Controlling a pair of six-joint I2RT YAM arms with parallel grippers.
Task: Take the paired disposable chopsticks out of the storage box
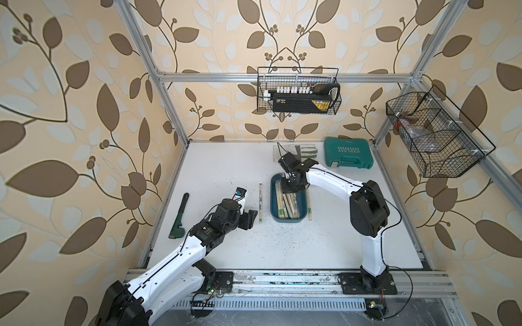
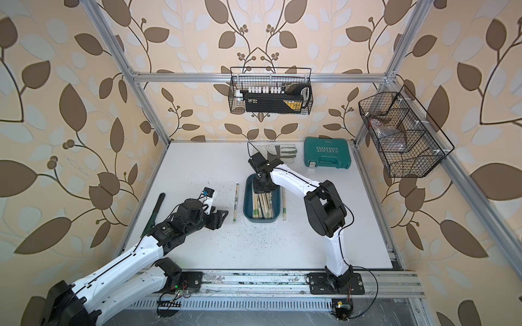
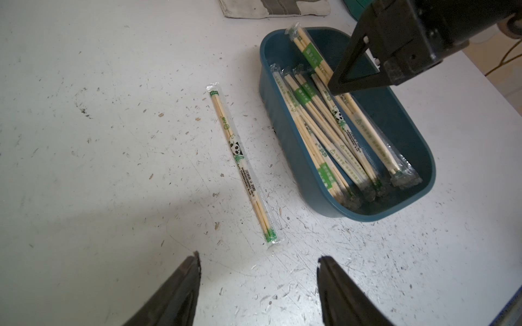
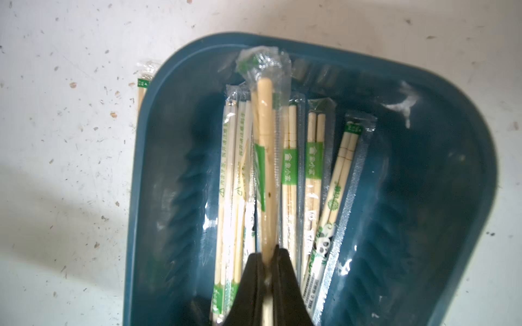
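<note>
In the right wrist view, a wrapped chopstick pair (image 4: 265,130) with a green band is pinched by my right gripper, which is shut on it above the blue storage box (image 4: 138,179). Several other wrapped pairs (image 4: 291,163) lie inside that box. From the left wrist view, the held pair (image 3: 375,142) slants over the box, partly covered by the right gripper. On the table left of the box rests a panda-printed pair (image 3: 239,154). My left gripper stands open, nothing between its fingers, in front of this pair.
Another chopstick pair (image 1: 309,206) lies just right of the box. Gloves (image 1: 296,151) and a green case (image 1: 348,152) sit at the back. A green wrench (image 1: 179,217) lies at far left. The table's front middle is clear.
</note>
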